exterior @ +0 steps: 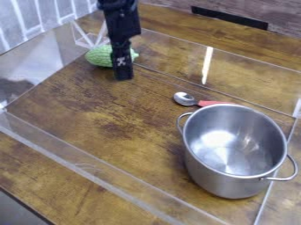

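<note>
The black gripper (121, 61) is down at the back left, beside and partly in front of a green bumpy bitter melon (100, 57), whose right part it hides. Whether the fingers are apart or closed on the melon is unclear from this angle. A steel pot (230, 163) with two handles stands at the front right. Behind it lies a spoon (185, 97) with a red handle.
Clear plastic walls enclose the work area on the wooden table (94, 123). The middle and front left of the surface are bare.
</note>
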